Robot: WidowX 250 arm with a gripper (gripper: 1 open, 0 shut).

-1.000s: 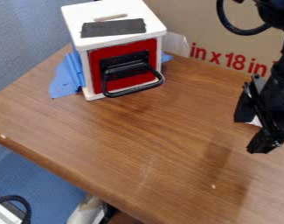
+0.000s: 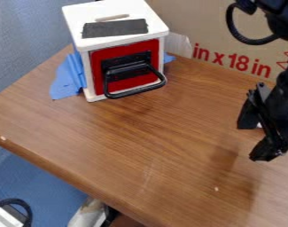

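My black gripper (image 2: 259, 133) hangs low at the right edge of the wooden table, pointing down, with its fingertips near the tabletop; whether it is open or shut is hard to make out. A white box with a red front (image 2: 120, 58) and a black handle (image 2: 134, 88) stands at the back left, apart from the gripper. A dark flat piece and a light stick (image 2: 112, 18) lie on its top.
Blue tape (image 2: 66, 81) lies beside the box. A cardboard panel (image 2: 214, 56) with red print stands along the back. The middle of the table (image 2: 134, 151) is clear. The floor shows beyond the left edge.
My gripper has shifted slightly down compared with about a second ago. A pale patch seen beside it earlier is mostly out of sight. The box has not moved.
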